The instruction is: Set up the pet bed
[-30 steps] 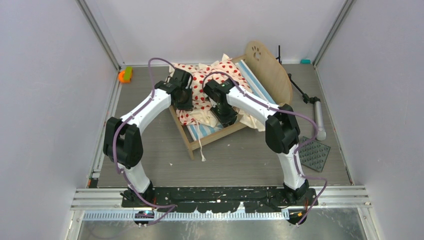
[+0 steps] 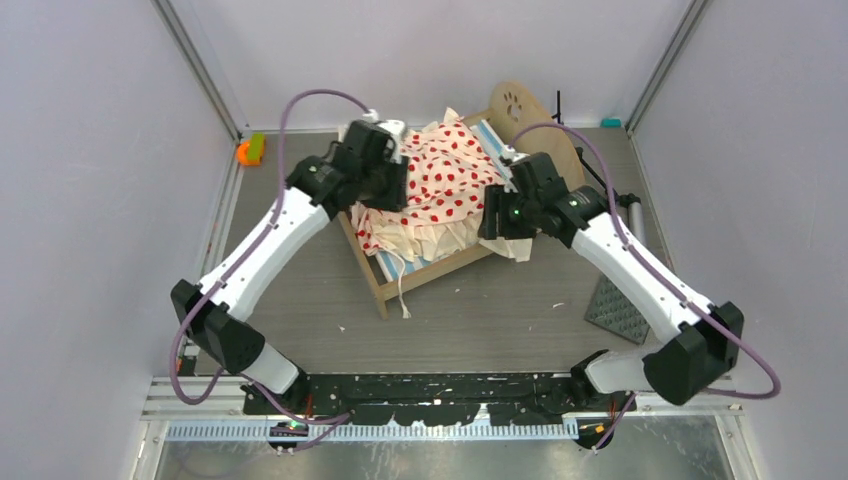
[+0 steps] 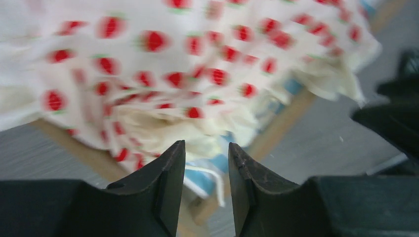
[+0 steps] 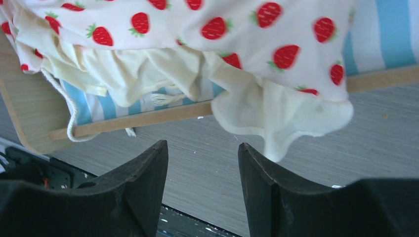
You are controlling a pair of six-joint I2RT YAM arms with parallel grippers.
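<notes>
A wooden pet bed (image 2: 440, 269) with a paw-print headboard (image 2: 540, 118) stands slanted on the floor. Over its blue-and-white striped mattress (image 4: 395, 34) lies a rumpled strawberry-print cloth (image 2: 440, 165) with a cream ruffle (image 4: 237, 106). The ruffle hangs past the near rail in the right wrist view. A white cord (image 2: 401, 275) trails over the rail near the low corner. My left gripper hovers above the cloth on the left, its fingers apart and empty. My right gripper is open above the near rail, with nothing between its fingers.
An orange and green object (image 2: 250, 150) sits at the back left. To the right lie a grey textured mat (image 2: 620, 308) and a grey cylinder on a black stand (image 2: 637, 220). The floor in front of the bed is clear.
My right arm has moved right, away from the middle of the cloth toward the headboard end. My left gripper has shifted right and away from the bed's left edge, blurred by motion.
</notes>
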